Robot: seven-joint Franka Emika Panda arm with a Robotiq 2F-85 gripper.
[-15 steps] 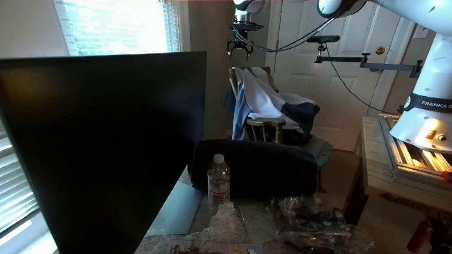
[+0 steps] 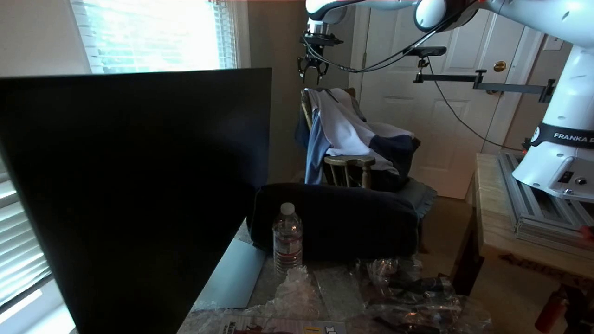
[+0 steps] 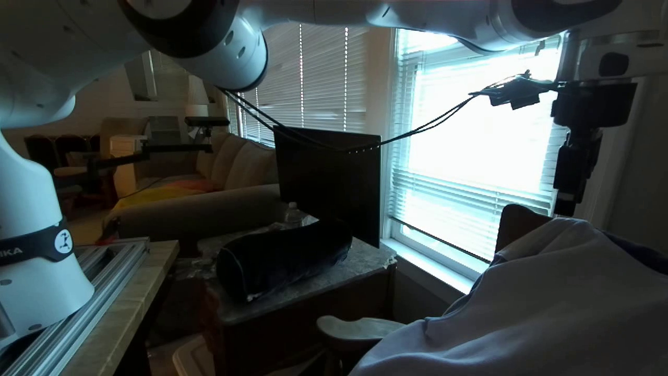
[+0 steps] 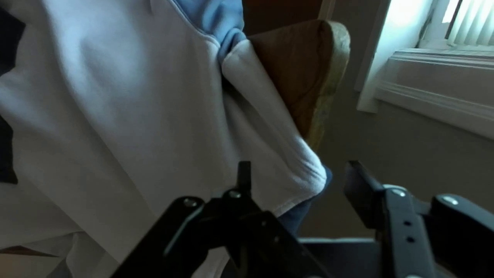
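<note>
A white garment with light-blue and dark-navy parts (image 2: pixel 348 125) is draped over a wooden chair (image 2: pixel 349 161). My gripper (image 2: pixel 310 78) hangs just above the chair's back, pointing down. In the wrist view the fingers of my gripper stand apart, with a folded white corner of the garment (image 4: pixel 296 173) seen between and beyond them. The rounded wooden top of the chair back (image 4: pixel 305 69) shows beside that corner. Whether the fingers touch the cloth cannot be told from the wrist view; in exterior view 1 a small gap shows above it.
A window with blinds (image 3: pixel 469 144) and its sill lie beside the chair. A large black screen (image 2: pixel 139 183), a dark bolster (image 2: pixel 339 220) and a water bottle (image 2: pixel 287 239) stand on the table. Cables (image 2: pixel 384 64) loop from the arm to the gripper.
My gripper has sunk slightly toward the chair back, and its fingers look somewhat closer together. The orange glow on the robot's base is gone. The garment looks unmoved.
</note>
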